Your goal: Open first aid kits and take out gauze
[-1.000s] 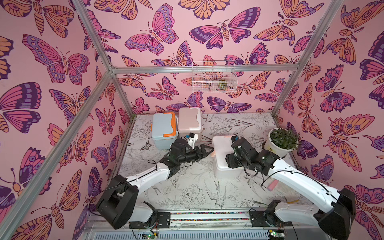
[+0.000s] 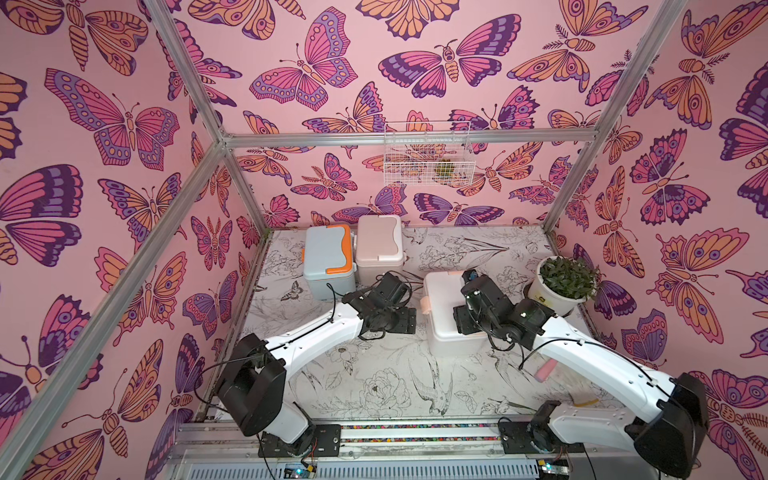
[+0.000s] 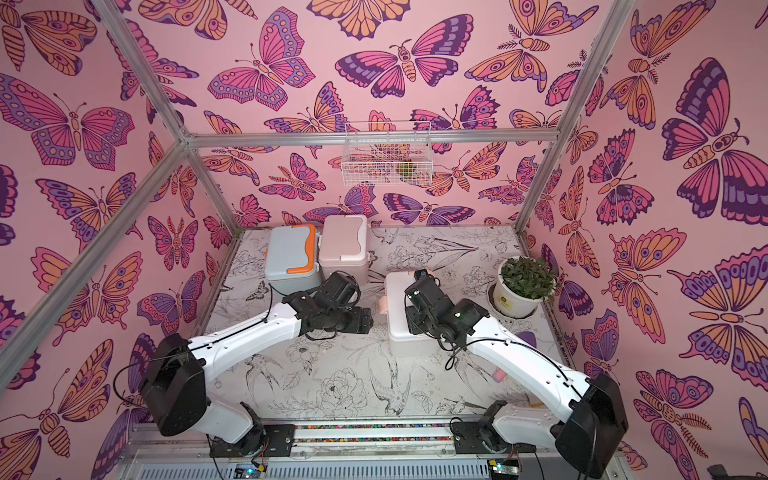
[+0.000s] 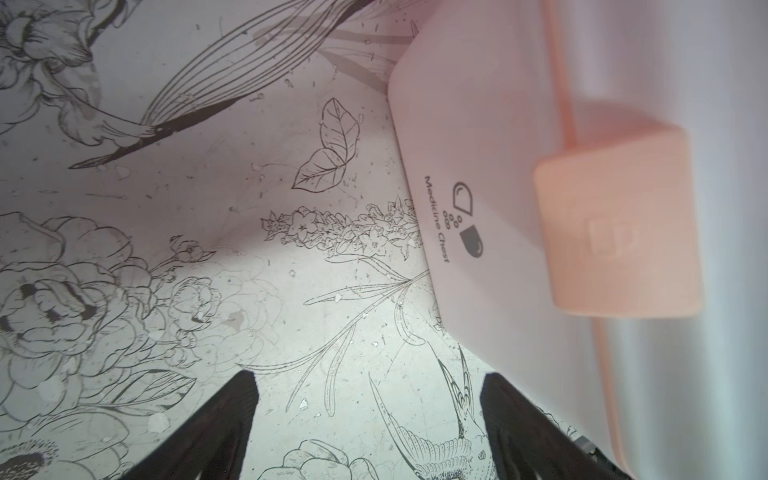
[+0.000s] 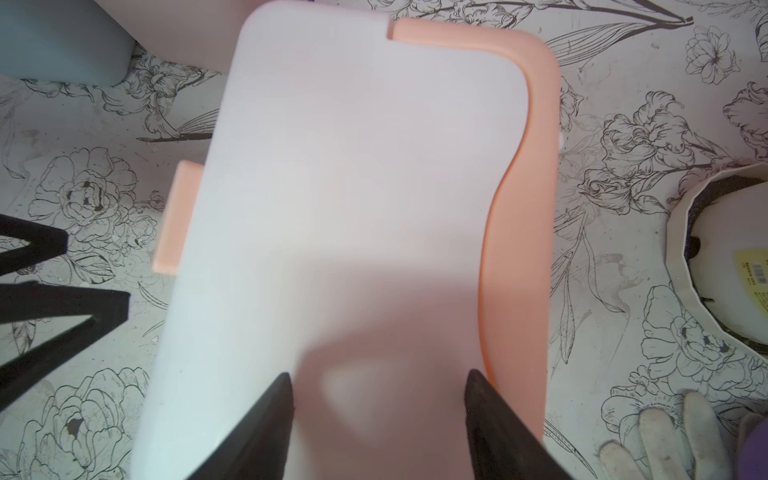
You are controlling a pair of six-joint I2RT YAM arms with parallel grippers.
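Observation:
A white medicine chest (image 2: 448, 304) with peach trim stands closed at the centre right, its peach latch (image 4: 617, 224) on the left side, lettering visible below it. My left gripper hangs open just left of the chest, beside the latch, with nothing between its fingers. My right gripper is open over the chest's lid (image 5: 360, 200), its fingers near the peach-edged side and front part. No gauze is visible.
A blue-orange box (image 2: 324, 256) and a pink box (image 2: 376, 240) stand at back left. A potted plant (image 2: 564, 280) is right of the chest. Gloves (image 5: 664, 448) lie at the right. The front left table is clear.
My left gripper has turned from pointing sideways to facing down since about a second ago. The right arm has barely moved.

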